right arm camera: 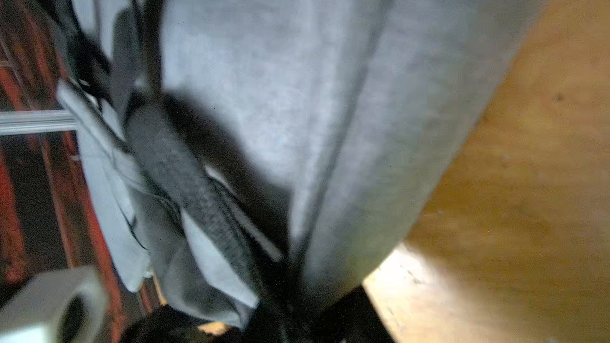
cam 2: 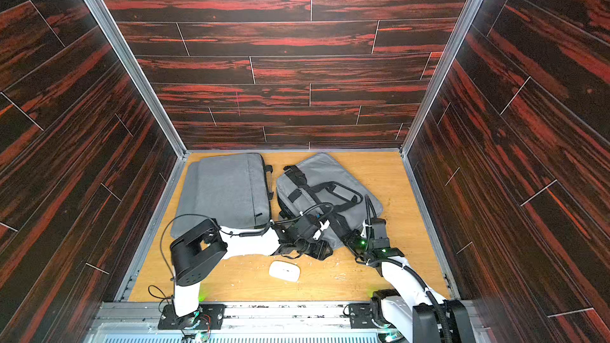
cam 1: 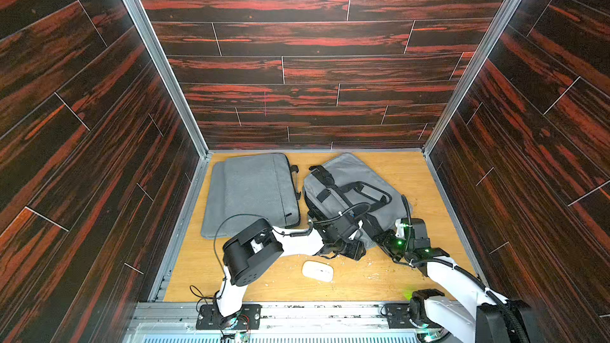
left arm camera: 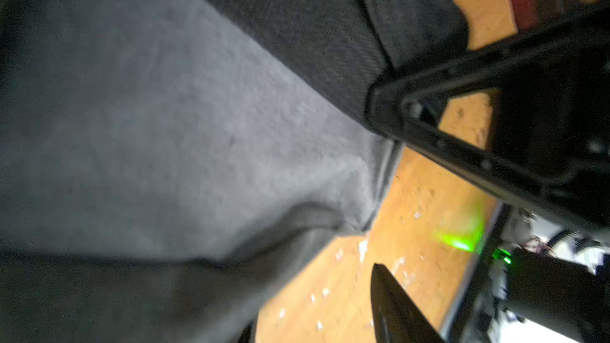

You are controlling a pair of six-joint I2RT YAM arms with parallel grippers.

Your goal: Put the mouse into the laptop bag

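A white mouse (cam 1: 317,271) lies on the wooden table near the front, in front of my left gripper (cam 1: 357,249). The grey laptop bag (cam 1: 375,181) with black straps rests flat at back right. My left gripper is over its front corner, open, one of its fingers (left arm camera: 400,311) showing low in the left wrist view. At the bag's front edge is my right gripper (cam 1: 385,241). In the right wrist view, bag fabric (right arm camera: 387,152) and a dark strap (right arm camera: 190,171) run down between its dark tips; whether they grip it cannot be told.
Another grey bag (cam 1: 251,190) lies flat at the back left. Bare table (cam 1: 273,282) stretches around the mouse along the front. The two grippers stand close together, and high panelled walls enclose the table.
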